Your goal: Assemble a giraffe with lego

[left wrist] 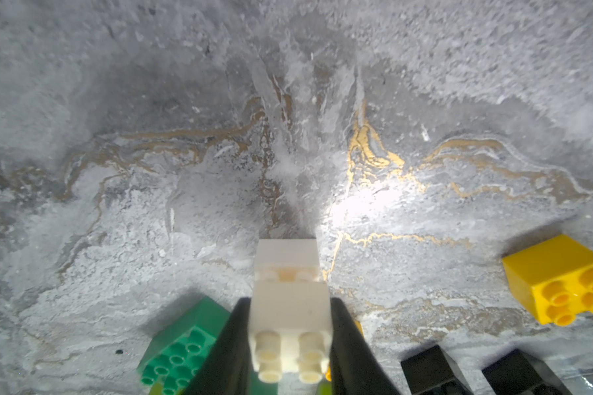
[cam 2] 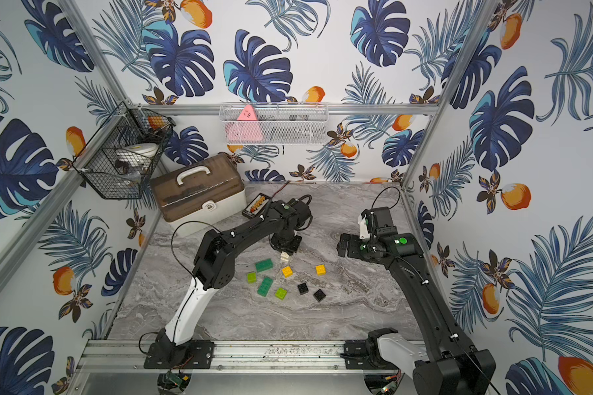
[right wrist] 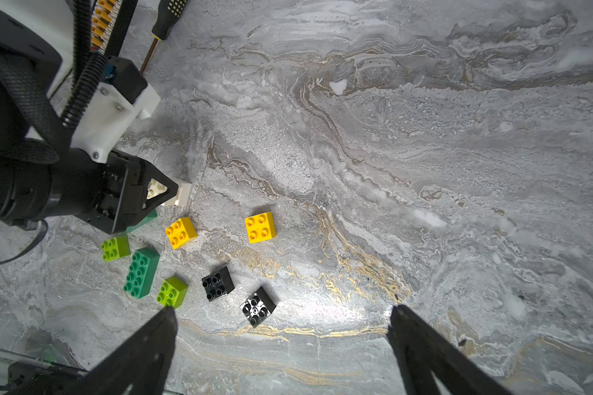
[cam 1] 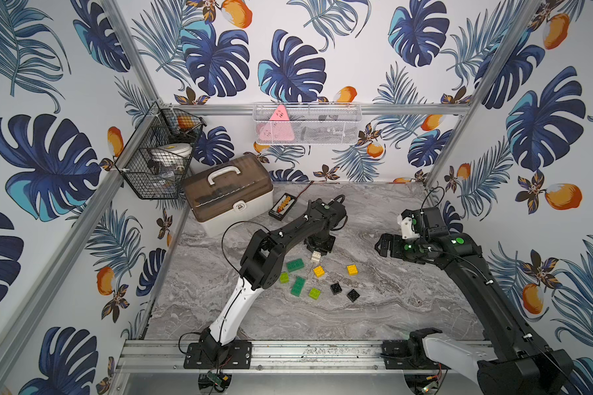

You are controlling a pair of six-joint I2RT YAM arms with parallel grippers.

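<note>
White brickwork (left wrist: 290,306) shows in the left wrist view, with one white block between the fingers and another white part just beyond it; whether they are joined, I cannot tell. My left gripper is shut on the nearer one, over the table's middle. Close by lie two dark green bricks (cam 1: 296,264), two lime bricks (right wrist: 172,291), two yellow bricks (right wrist: 261,227) and two black bricks (right wrist: 257,306), apart from each other with studs up. To the right of them, my right gripper (cam 1: 385,245) hangs open and empty above the table.
A brown-lidded toolbox (cam 1: 229,191) occupies the back left. Beside it lie a small black case (cam 1: 282,205) and a screwdriver (right wrist: 167,18). Baskets hang on the back and left walls. Bare marble (cam 1: 375,210) stretches across the back right and along the front.
</note>
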